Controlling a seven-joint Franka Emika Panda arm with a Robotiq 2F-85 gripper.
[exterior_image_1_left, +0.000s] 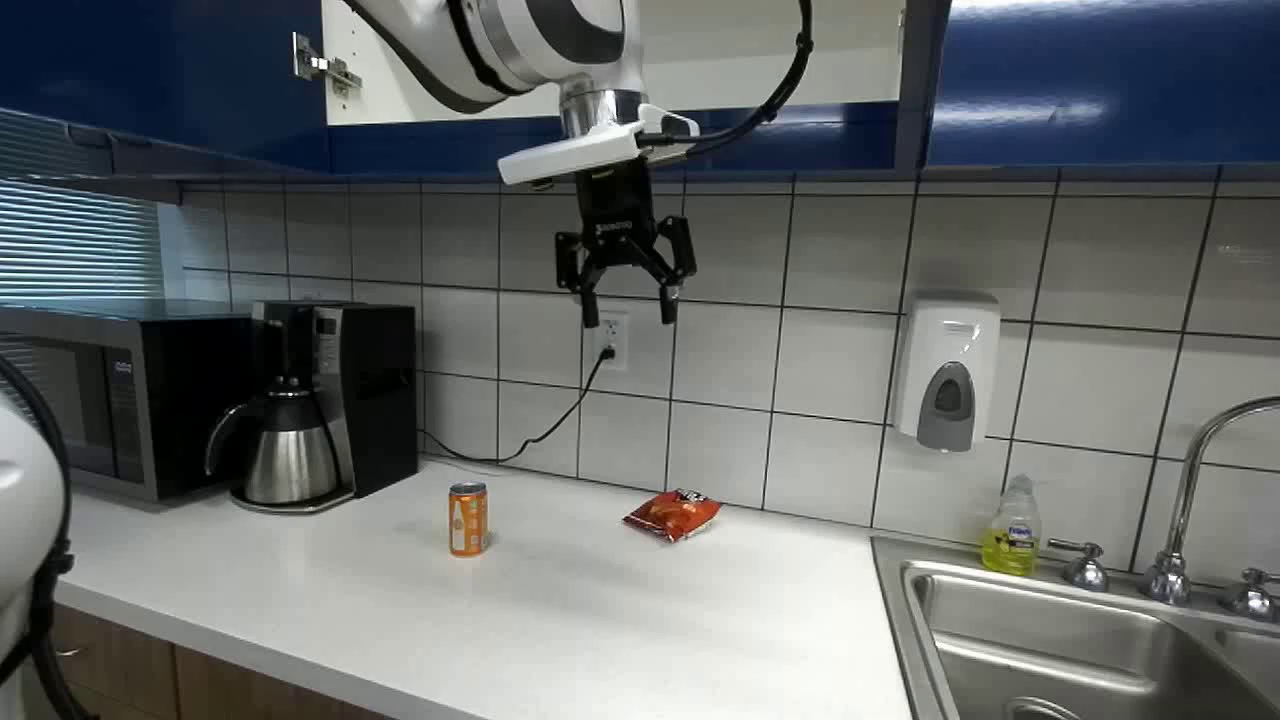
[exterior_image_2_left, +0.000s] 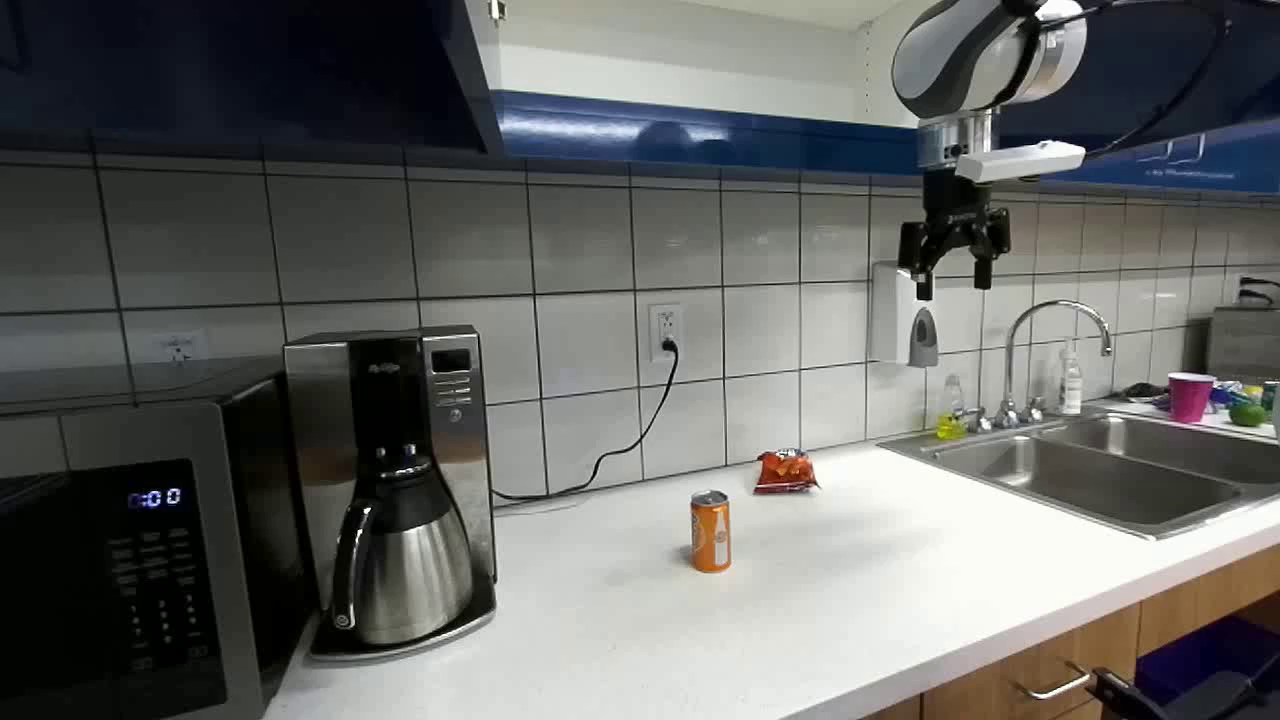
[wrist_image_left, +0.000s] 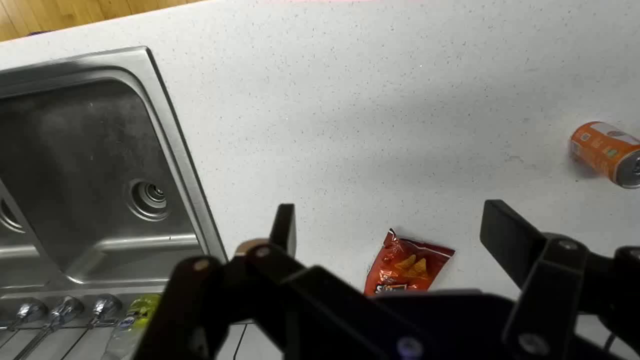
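Note:
My gripper is open and empty, high above the white counter and in front of the tiled wall. In the wrist view a red chip bag shows between and below the spread fingers, its lower part hidden by the gripper body. The same bag lies on the counter near the wall. An orange can stands upright to its left in exterior view 1. At the right edge of the wrist view the can is partly cut off.
A coffee maker and a microwave occupy the counter's left end. To the right are the sink, faucet and yellow soap bottle. An open cupboard hangs above. The counter's front middle is clear.

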